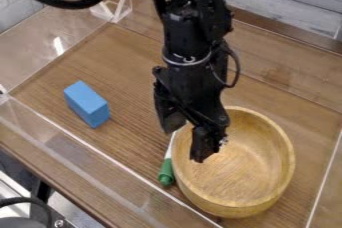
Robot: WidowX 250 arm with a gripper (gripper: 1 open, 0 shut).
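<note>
My gripper [186, 132] hangs in the middle of the camera view, open, its fingers over the left rim of a yellow oval bowl [254, 182]. A green-handled object [167, 172] lies just left of the bowl, partly hidden behind the bowl and gripper. A blue block [86, 103] rests on the wooden surface to the left, apart from the gripper.
Only the green-handled object lies on the wooden table [94, 162] between the block and the bowl. Clear plastic edges run along the left and right sides. A white plastic piece stands at the back left, and a cable arches over the top left.
</note>
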